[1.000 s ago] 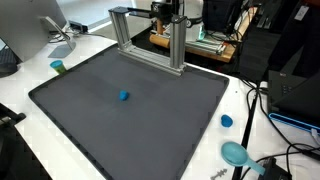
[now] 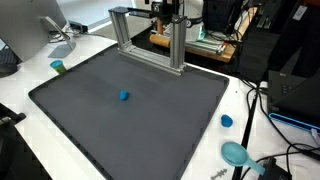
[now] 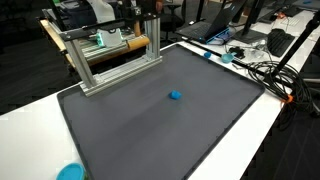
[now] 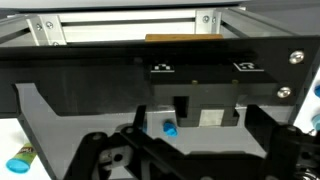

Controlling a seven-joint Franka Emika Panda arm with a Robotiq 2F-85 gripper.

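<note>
In the wrist view my gripper stands open, its dark fingers (image 4: 262, 125) spread to either side. Ahead of it a black bar spans the white metal frame (image 4: 50, 30), with a black block (image 4: 205, 96) on it. A wooden orange-brown piece (image 4: 184, 38) shows behind the bar. Whether the fingers touch the block cannot be told. Exterior view 1 has the frame (image 2: 150, 57) at the mat's far edge, with the arm cut off at the top. A small blue object (image 2: 124, 96) lies on the dark grey mat (image 2: 135, 125); exterior view 2 shows the blue object (image 3: 175, 95) too.
A green-and-blue cup (image 2: 58, 67) stands by the mat's far left corner. Beside the mat on the right are a blue item (image 2: 227, 121) and a teal bowl (image 2: 238, 154), close to loose black cables. Most of the mat is clear.
</note>
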